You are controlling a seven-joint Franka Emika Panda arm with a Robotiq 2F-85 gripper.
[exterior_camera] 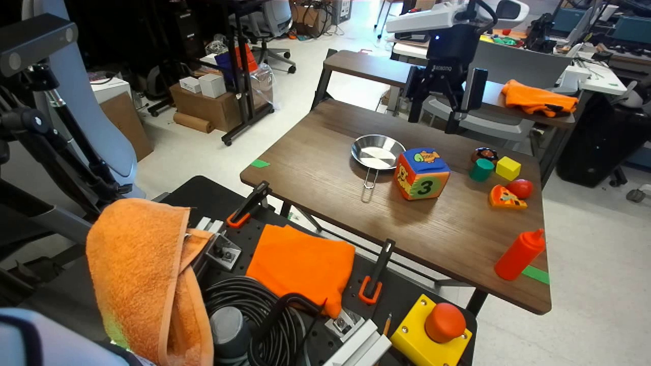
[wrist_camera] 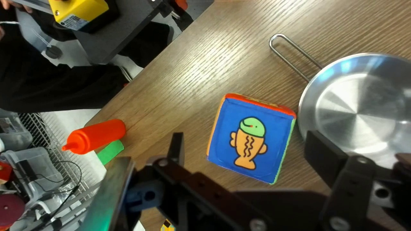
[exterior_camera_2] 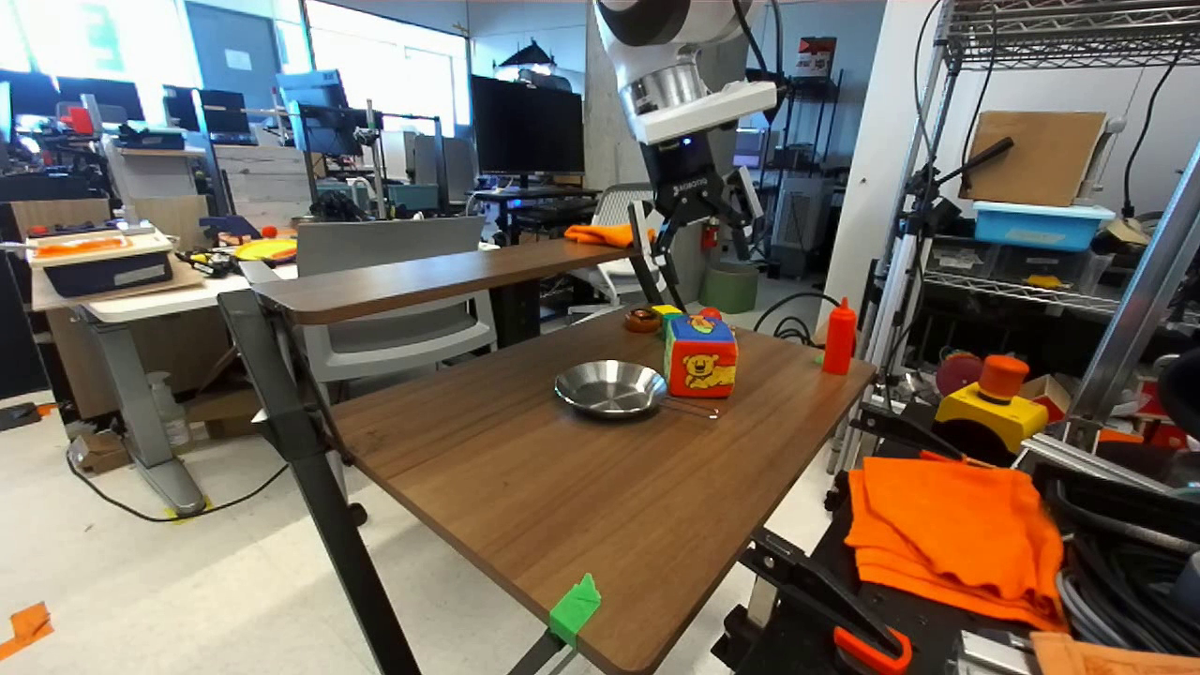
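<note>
Above the table's far side, my gripper (exterior_camera: 435,121) hangs open and empty, its fingers spread wide. In the wrist view the soft cube (wrist_camera: 249,140) shows its blue top with a fish, below and apart from the fingertips (wrist_camera: 177,146). Its sides carry a green 3 and a bear. Close beside the cube lies a shallow steel pan (exterior_camera: 377,152) with a wire handle, empty. A red squeeze bottle (exterior_camera: 519,254) stands upright near the table's right front corner.
Toward the right back sit a green cup (exterior_camera: 482,170), a yellow block (exterior_camera: 507,168), a red ball-like item (exterior_camera: 520,188), a toy pizza slice (exterior_camera: 507,197) and a dark round item (exterior_camera: 483,155). The table's (exterior_camera: 305,156) left part is bare. A raised shelf (exterior_camera: 373,67) runs behind.
</note>
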